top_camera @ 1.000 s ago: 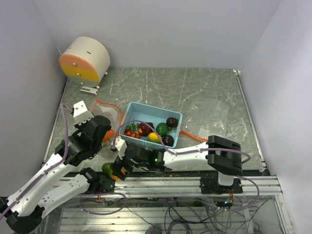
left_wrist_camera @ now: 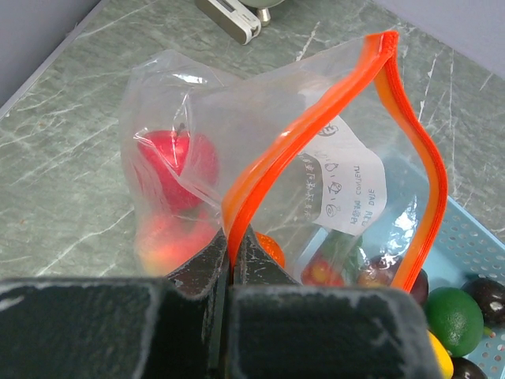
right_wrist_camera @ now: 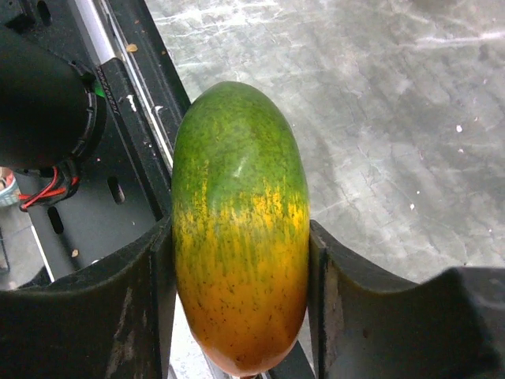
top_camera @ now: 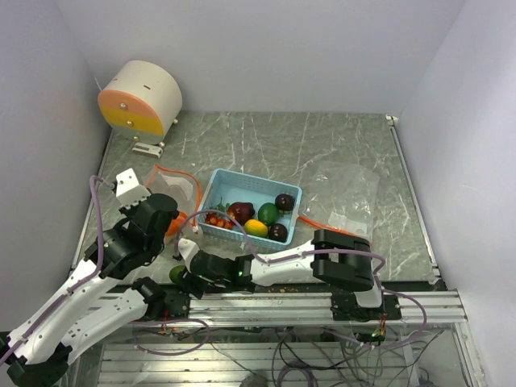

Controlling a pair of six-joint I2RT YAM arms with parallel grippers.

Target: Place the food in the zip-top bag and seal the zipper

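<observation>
In the left wrist view a clear zip bag [left_wrist_camera: 268, 118] with an orange zipper strip stands with its mouth spread apart. My left gripper is shut on the bag's rim at the near corner of the strip. Through the film show a red fruit [left_wrist_camera: 177, 167] and a paler red-yellow one [left_wrist_camera: 170, 241]. My right gripper is shut on a green-and-orange mango [right_wrist_camera: 241, 205], one finger along each side. From above, this mango [top_camera: 176, 275] shows only as a green end past the right gripper, at the table's front edge, nearer us than the bag.
A blue basket [top_camera: 234, 175] holding several fruits and vegetables sits mid-table. Right of it lies another clear bag [top_camera: 343, 193] with an orange strip. A cream rounded box [top_camera: 149, 89] stands at the back left. The back right tabletop is free.
My right gripper has moved left and toward the front edge onto the mango, now covering most of it. The left arm has barely shifted, still at the bag.
</observation>
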